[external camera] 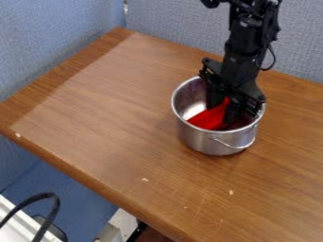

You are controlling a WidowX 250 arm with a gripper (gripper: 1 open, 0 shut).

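Note:
A silver metal pot [214, 139] with a wire handle stands on the wooden table [101, 104], right of centre. Inside it lies a red object [207, 116]. The black gripper [229, 106] reaches down into the pot from above, over and around the red object's right part. Its fingertips are mostly hidden in the pot, and I cannot see whether they hold the red object.
The table is clear to the left and in front. Padded blue-grey walls stand behind and at the left. A black cable and white parts lie at the lower left, off the table.

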